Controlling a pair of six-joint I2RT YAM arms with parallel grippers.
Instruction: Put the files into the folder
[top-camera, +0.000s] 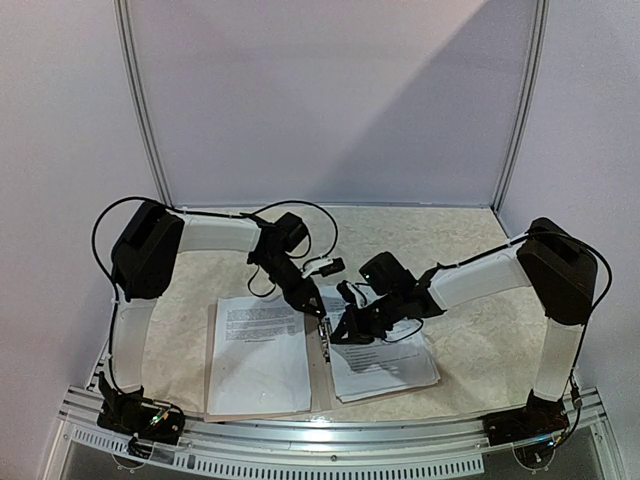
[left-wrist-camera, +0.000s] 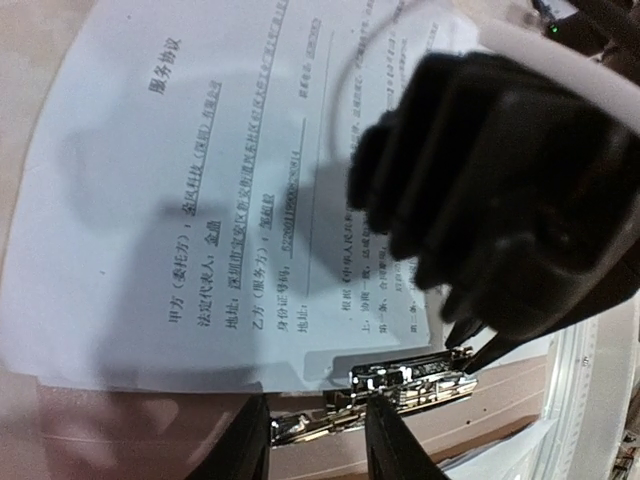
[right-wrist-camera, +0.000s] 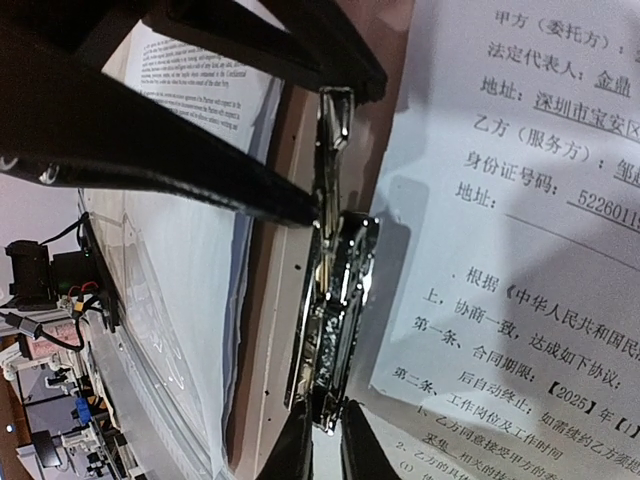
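The tan folder (top-camera: 319, 390) lies opened flat, with a metal clip (top-camera: 325, 343) along its spine. Printed sheets (top-camera: 385, 370) rest on its right half, edges beside the clip; whether any sit under it I cannot tell. At the clip's far end, my left gripper is part open, fingers either side of the thin metal lever (left-wrist-camera: 292, 428) without visibly closing on it. My right gripper is shut on the clip's near end, seen low in the right wrist view. Its fingers (left-wrist-camera: 490, 350) also show in the left wrist view.
Another stack of printed paper (top-camera: 262, 360) covers the folder's left half. A metal rail (top-camera: 330, 432) runs along the table's front edge. Bare table (top-camera: 480, 350) lies to the right and behind the folder. Both arms come close together over the spine.
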